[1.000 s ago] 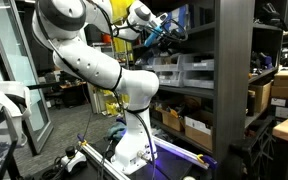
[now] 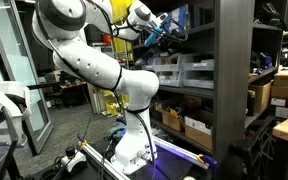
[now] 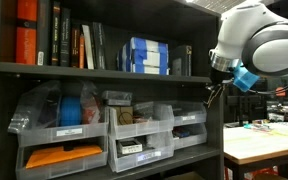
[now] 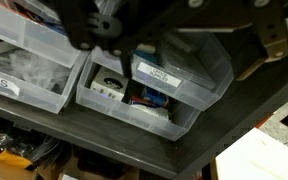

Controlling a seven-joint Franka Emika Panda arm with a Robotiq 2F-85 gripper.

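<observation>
My gripper is in front of the right end of the shelf, near its upright post and close to the clear bins. In the wrist view the gripper spans the top of the picture, blurred and dark, its fingers wide apart and open. Nothing shows held between them. Beyond it a clear labelled bin sits above another clear bin with small boxes inside. Exterior view 1 has the gripper high beside the shelf, small and hard to make out.
Books and blue-white boxes stand on the upper shelf. More clear bins fill the left of the middle shelf. The dark post borders the bins on the right. A wooden table lies beyond it.
The bins and shelf look unchanged.
</observation>
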